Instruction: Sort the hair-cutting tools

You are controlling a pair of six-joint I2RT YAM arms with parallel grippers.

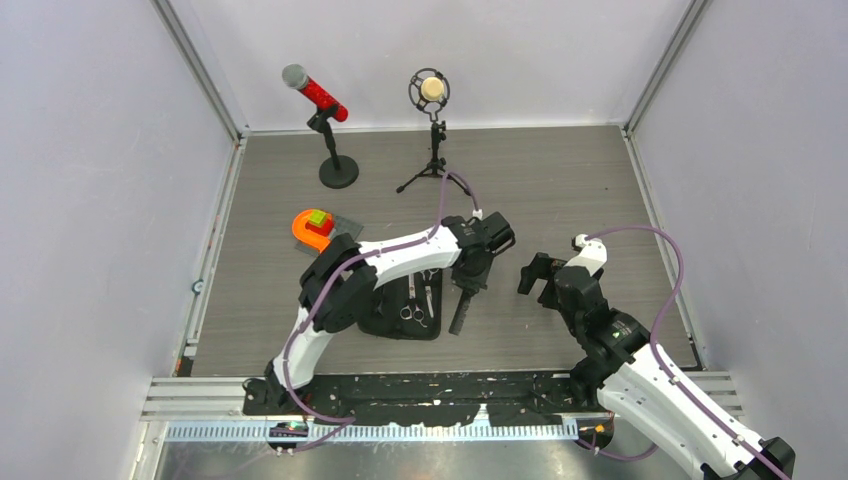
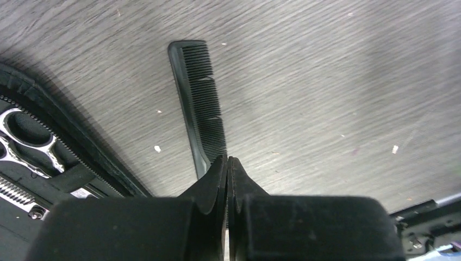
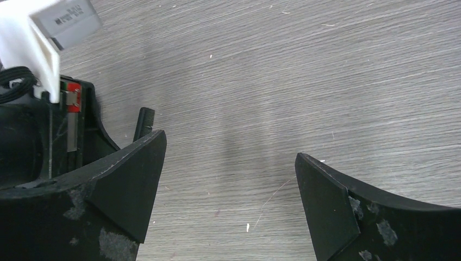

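Observation:
A black comb [image 2: 200, 103] lies flat on the grey table, to the right of the tool case; its far end is hidden under my left gripper. That gripper is shut with its tips together, nothing between them, and the comb sits outside the fingers. In the top view the comb [image 1: 461, 313] sticks out below the left gripper. The black zip case [image 1: 385, 325] holds silver scissors [image 2: 32, 136] and other tools, partly covered by the left arm. My right gripper stands wide open over bare table, away from the comb.
A red microphone [image 1: 322, 96] on a stand and a round-framed microphone [image 1: 431, 90] on a tripod stand at the back. An orange item [image 1: 308, 232] with coloured blocks sits behind the left arm. The table's right side is mostly clear.

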